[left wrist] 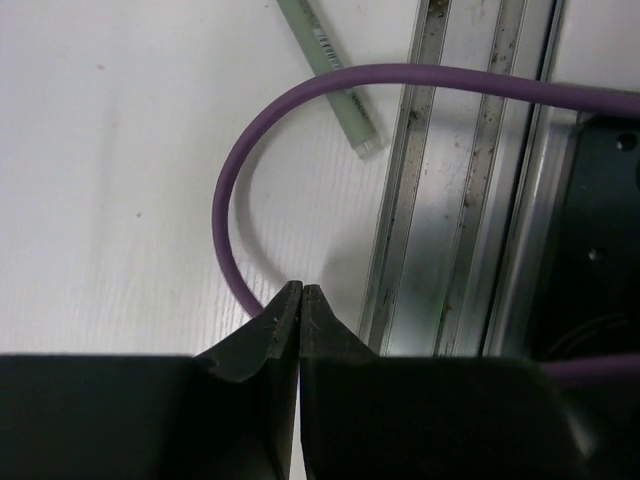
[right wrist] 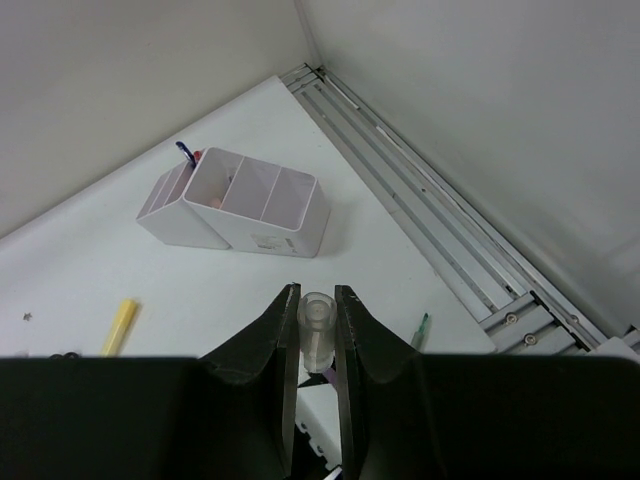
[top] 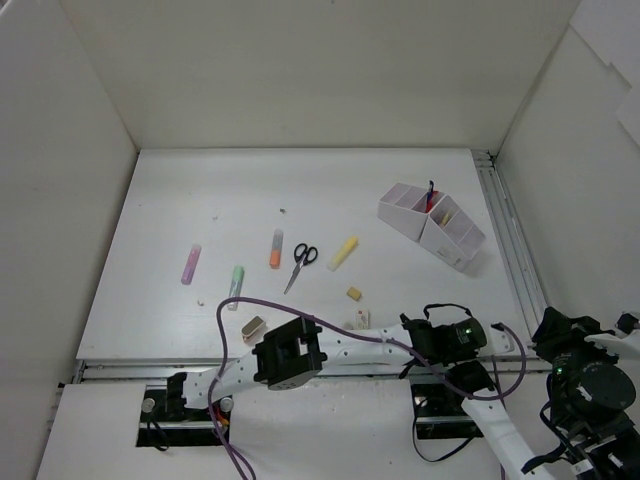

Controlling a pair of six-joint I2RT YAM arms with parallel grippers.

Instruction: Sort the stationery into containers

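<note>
In the left wrist view, the green pen (left wrist: 350,115) lies on the white table close to the metal rail, under a loop of purple cable (left wrist: 228,180). My left gripper is shut with nothing between its fingers, and the pen lies beyond their tips. The right wrist view shows the pen's green tip (right wrist: 421,331). My right gripper is shut on a translucent cylinder (right wrist: 318,325); most of its length is hidden. At the back right of the table, the white divided containers (top: 455,250) hold a few items.
Loose on the table are a pink marker (top: 191,264), green marker (top: 236,285), orange marker (top: 276,250), scissors (top: 298,268) and yellow marker (top: 343,252). My left arm (top: 350,349) spans the front edge, with the cable draped along it. The back left is clear.
</note>
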